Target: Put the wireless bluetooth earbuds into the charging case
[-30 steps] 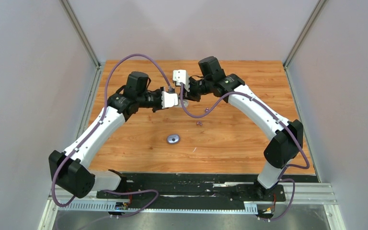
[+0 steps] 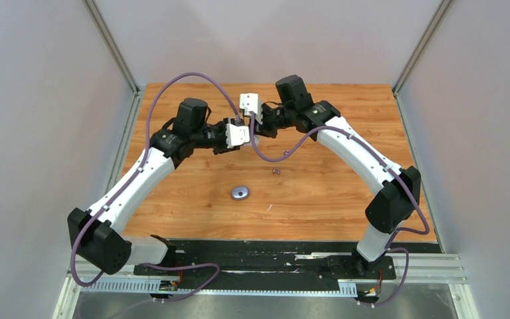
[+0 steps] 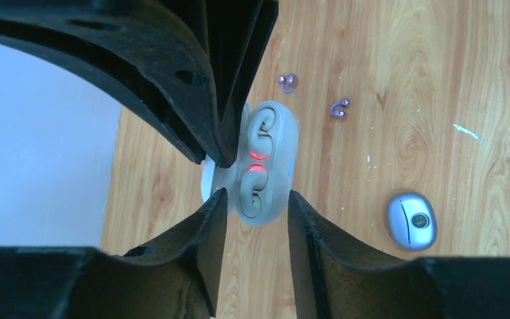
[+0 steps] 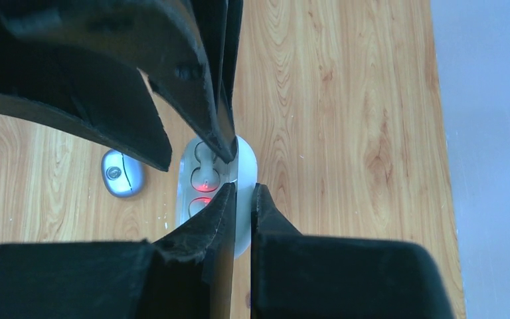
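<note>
An open white charging case is held up between the two arms; both earbuds sit in its slots with red lights lit, also visible in the right wrist view [image 4: 204, 174]. My right gripper is shut on the case's side. My left gripper stands part open at the near end of the case, its fingertips either side of that end; whether they touch it is unclear. Seen from above, the two grippers meet near the middle back of the board, largely hiding the case.
A grey-blue oval object [image 2: 240, 192] lies on the wooden board in front of the arms. Small purple bead pieces [image 2: 276, 171] lie to its upper right, with a thin white scrap [image 2: 269, 207] nearby. The board's front is mostly clear.
Over the last second the left arm's wrist has shifted very slightly toward the back and right. The right arm is nearly unchanged.
</note>
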